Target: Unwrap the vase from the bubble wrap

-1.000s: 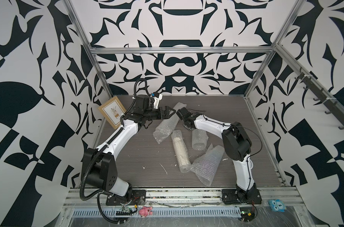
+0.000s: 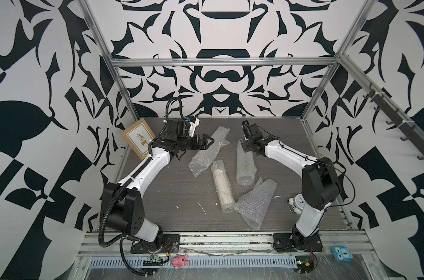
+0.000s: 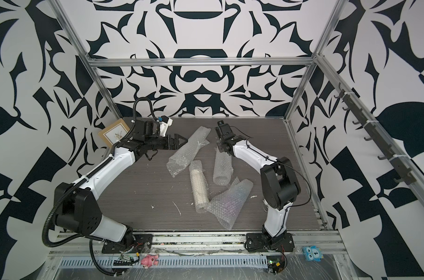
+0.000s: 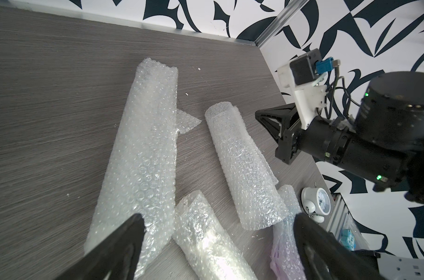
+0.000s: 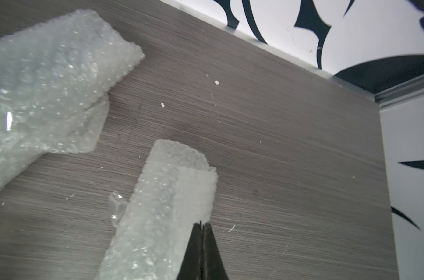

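Observation:
Several bubble-wrapped bundles lie on the table; which holds the vase cannot be told. My right gripper is shut with nothing between its fingers. It stands raised by the far part of one wrapped roll [image 5: 160, 200], whose loose edge [image 5: 192, 193] lies flat on top, outside the fingers. In the left wrist view that roll [image 4: 244, 168] lies left of and below the right gripper. My left gripper is open and empty above a long wrapped bundle [image 4: 144, 140]. Its fingers [image 4: 123, 245] hide that bundle's near end partly.
A shiny cream bundle [image 2: 222, 186] lies between the rolls. A purple-tinted wrapped bundle [image 2: 258, 203] rests near the front. The picture frame [image 2: 139, 138] leans at the left wall, and a white clock [image 4: 315, 201] stands at right. The back right of the table is clear.
The fingers of my right gripper closed at the long bundle's right side without catching any of its bubble wrap. My right gripper has moved right, away from the long bundle, uncovering more of the roll. The bundles lie where they were. My left gripper has barely moved.

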